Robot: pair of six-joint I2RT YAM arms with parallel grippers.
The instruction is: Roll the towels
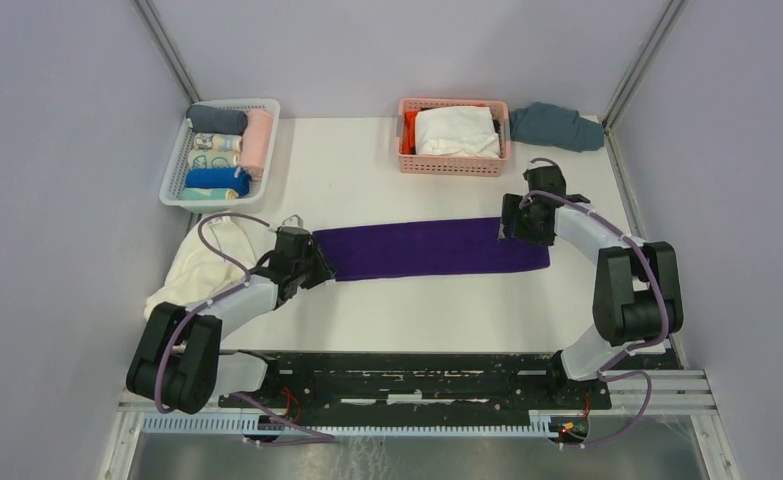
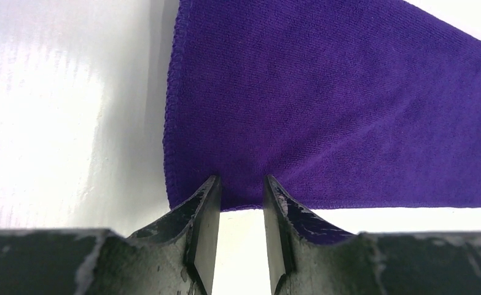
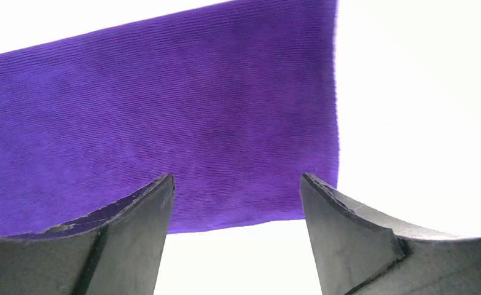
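Observation:
A purple towel [image 1: 417,248] lies flat and long across the middle of the table [image 1: 417,315]. My left gripper [image 1: 319,272] is low at the towel's near left corner; in the left wrist view its two fingertips [image 2: 210,190] sit apart over the hemmed edge, open with nothing held. My right gripper [image 1: 513,230] is over the right end of the towel, open; the right wrist view shows the towel's right edge [image 3: 324,110] beneath its widely spread fingers, nothing between them.
A white basket [image 1: 172,190] of rolled towels stands back left. A pink basket [image 1: 452,167] with folded cloths stands at the back, a teal cloth [image 1: 557,127] beside it. A cream cloth [image 1: 197,270] lies at the left edge. The near middle is clear.

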